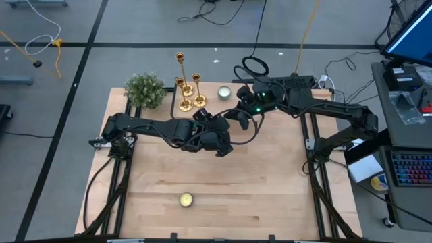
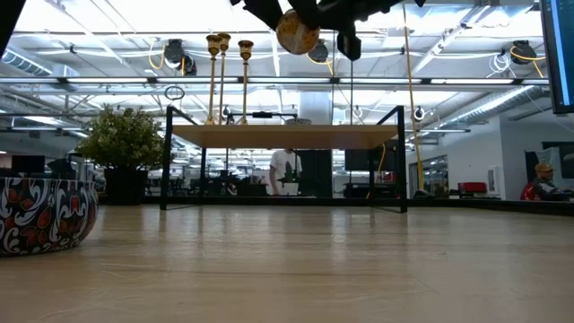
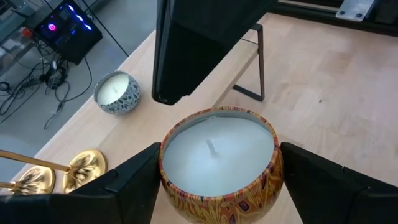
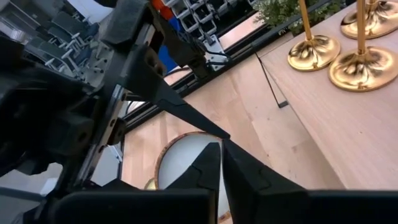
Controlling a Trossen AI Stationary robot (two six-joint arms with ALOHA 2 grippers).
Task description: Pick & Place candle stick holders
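A candle in an orange patterned bowl (image 3: 217,199) is held up in the air, with my left gripper shut on it, one finger on each side. Beside it my right gripper has its fingertips together and nothing between them; in the right wrist view the candle's white wax (image 4: 186,155) shows behind these fingers. Three gold candlestick holders (image 1: 200,100) stand upright on the left part of the raised wooden shelf (image 2: 287,136). Both arms hide the held candle in the high view, but the low view shows its bowl (image 2: 297,34) from beneath.
A grey candle (image 3: 118,93) sits on the shelf, right of the holders. Another candle (image 1: 186,200), in a dark red patterned bowl, rests on the near table. At the back left stands a potted plant (image 1: 145,90). Bare tabletop (image 1: 256,182) spreads across the middle and right.
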